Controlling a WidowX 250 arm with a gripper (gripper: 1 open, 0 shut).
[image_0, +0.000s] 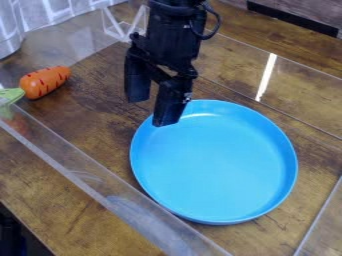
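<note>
My black gripper (152, 92) hangs at the top centre over the wooden surface, just above the back left of a light blue plate (214, 165). Its dark fingers point down and look apart; I see nothing clearly held between them. An orange toy carrot (46, 82) with pale green leaves lies at the left, apart from the gripper and the plate.
Clear plastic walls (94, 180) run along the front left and right of the wooden area (80, 130). A grey and white patterned curtain hangs at the top left corner. Bare wood lies between the carrot and the plate.
</note>
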